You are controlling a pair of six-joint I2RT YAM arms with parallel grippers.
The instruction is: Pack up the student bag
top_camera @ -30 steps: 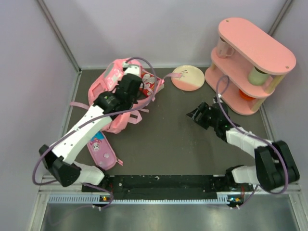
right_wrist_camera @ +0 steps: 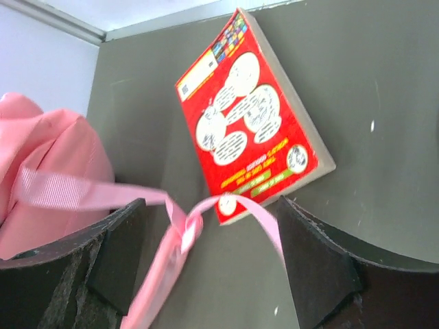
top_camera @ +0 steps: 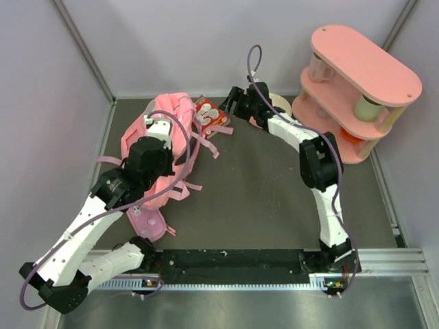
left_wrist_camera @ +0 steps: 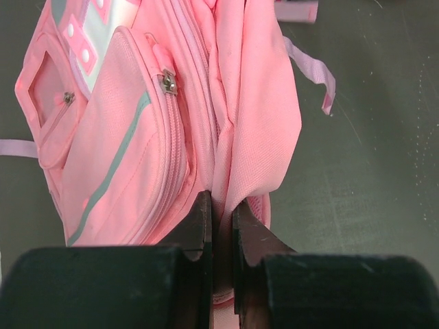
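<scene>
The pink student bag (top_camera: 177, 110) lies at the left of the table, and in the left wrist view its front pocket (left_wrist_camera: 120, 151) and zips show. My left gripper is shut on a fold of the bag's pink fabric at its edge. Just right of the bag, against the back wall, lies a red book (right_wrist_camera: 250, 110) with white circles on its cover. My right gripper stands open before the book, apart from it. A pink strap (right_wrist_camera: 195, 212) crosses the space between its fingers and touches the book's near corner. The bag's inside is hidden.
A pink pencil case (top_camera: 147, 223) lies in front of the bag, partly under the left arm. Behind the right arm is a round cream mat (top_camera: 280, 103). A pink shelf (top_camera: 367, 65) with cups stands at the back right. The middle of the table is clear.
My left gripper has drawn the bag's edge leftward and toward the front, uncovering more of the book. My right gripper has moved left and back, from the table's right side toward the book.
</scene>
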